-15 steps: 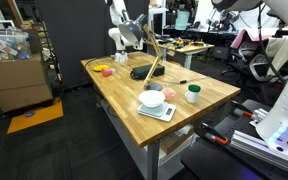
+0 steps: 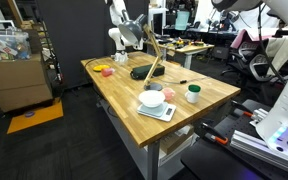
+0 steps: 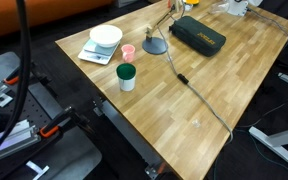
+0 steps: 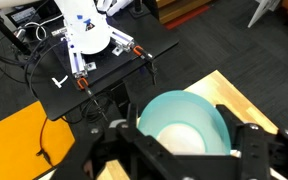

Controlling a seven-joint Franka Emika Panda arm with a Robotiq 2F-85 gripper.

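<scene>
Seen from above in the wrist view, a round cup with a teal rim [image 4: 184, 104] fills the space between the dark fingers of my gripper, which is shut on it. Its lower part is hidden. Neither exterior view shows my gripper; the arm [image 2: 259, 4] runs out of the top of exterior view 1. A white cup with a green inside [image 3: 126, 78] stands upright on the wooden table, near its edge. I cannot tell how it relates to the one in the wrist view.
Close to that cup are a pink cup [image 3: 126, 51] and a white bowl [image 3: 105, 36] on a pale kitchen scale [image 3: 96, 54]. A lamp base [image 3: 155, 46], a dark green case [image 3: 198, 37] and a cable [image 3: 209, 103] lie farther over. The near right tabletop [image 3: 189, 130] is bare.
</scene>
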